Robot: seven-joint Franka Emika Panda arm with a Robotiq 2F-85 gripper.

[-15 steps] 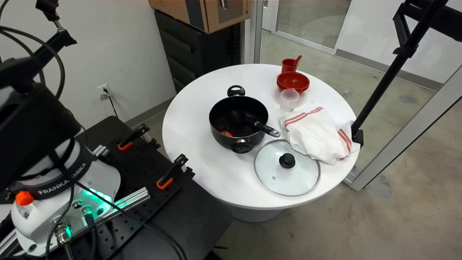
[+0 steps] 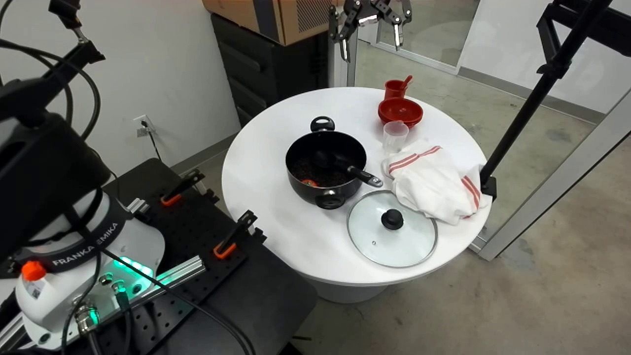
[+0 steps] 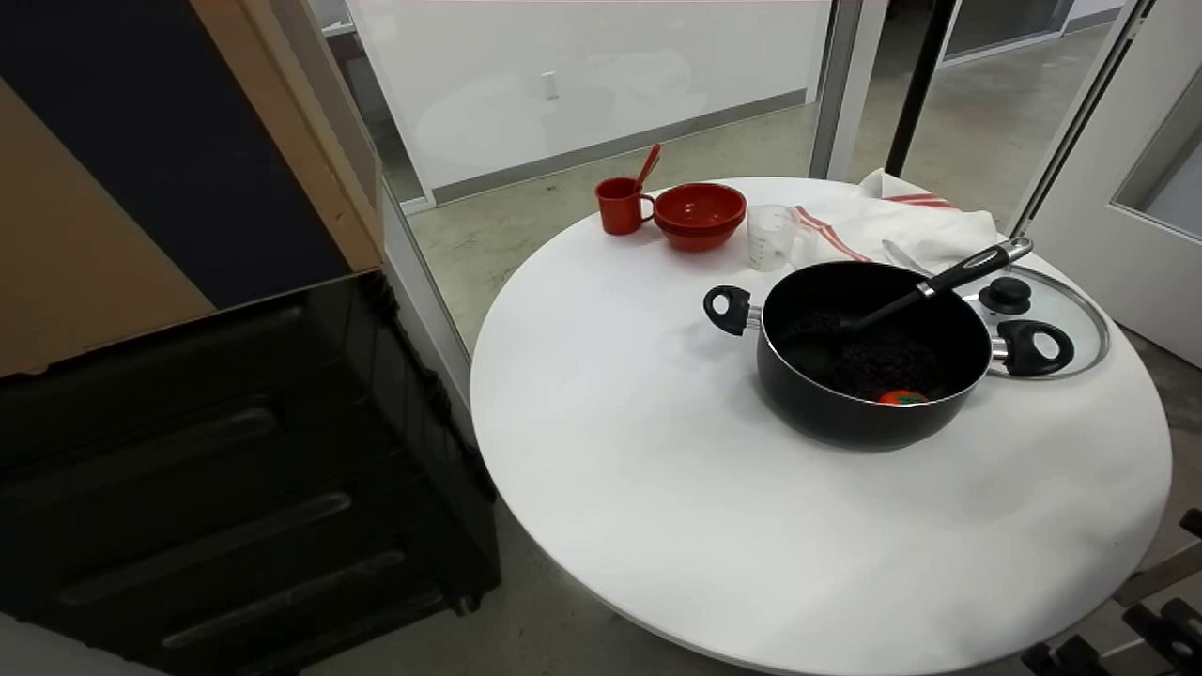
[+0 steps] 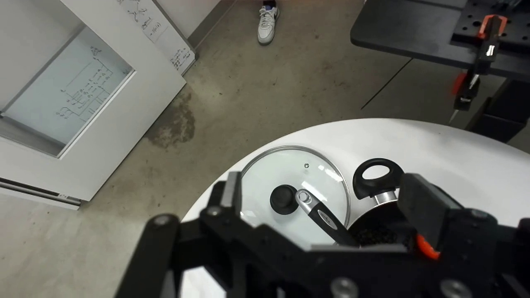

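My gripper (image 2: 371, 54) hangs high over the table's far side, its two fingers spread wide with nothing between them. In the wrist view a finger (image 4: 422, 208) shows at the right, above the pot. A black two-handled pot (image 2: 301, 180) stands uncovered on the round white table. Inside it lie dark grains, a red tomato-like item (image 3: 902, 396) and a black ladle (image 3: 976, 268), whose handle leans over the rim. The glass lid (image 2: 378, 242) with its black knob lies flat beside the pot, apart from my gripper.
A white towel with red stripes (image 2: 435, 183) lies near the lid. Clear measuring cup (image 3: 771, 237), red bowls (image 3: 701, 212) and a red mug (image 3: 620, 207) with a utensil stand along the edge. In exterior view 2, the table's near left is bare.
My gripper has come into exterior view 1 at the top, where it was out of sight before. The things on the table have not moved.
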